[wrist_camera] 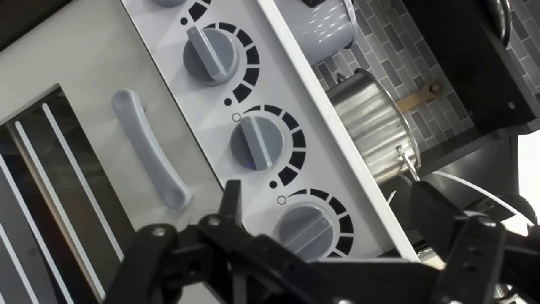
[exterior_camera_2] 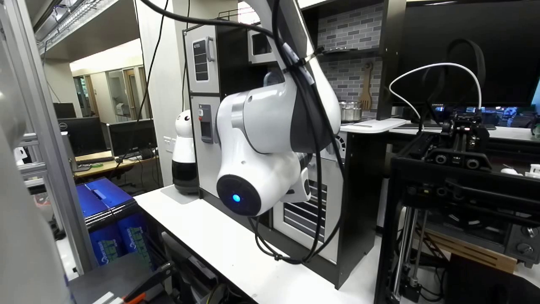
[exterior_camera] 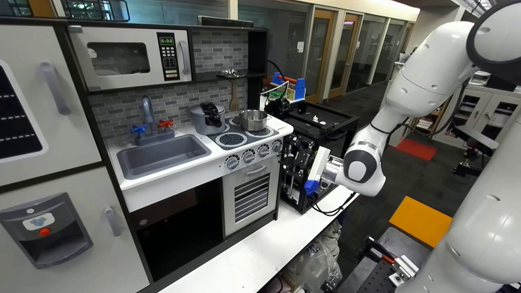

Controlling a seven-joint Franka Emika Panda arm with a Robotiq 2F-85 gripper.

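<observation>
Seen from the wrist, my gripper stands open in front of the toy stove, its two black fingers wide apart with nothing held between them. The nearest grey knob (wrist_camera: 306,230) appears in the gap, its ridge turned at a different angle from the other knobs. Another grey knob (wrist_camera: 258,142) sits farther up the panel, with one more knob (wrist_camera: 211,55) beyond it. To the left is the grey oven handle (wrist_camera: 149,149) on the shut oven door. In exterior view 1 the dark fingers blend into the black frame behind them.
A steel pot (exterior_camera: 253,120) and a grey lidded pot (exterior_camera: 208,119) stand on the stovetop. The sink (exterior_camera: 163,155) is empty. A black 3D printer frame (exterior_camera: 317,122) stands beside the stove. White tabletop (exterior_camera: 234,263) lies clear in front of the kitchen.
</observation>
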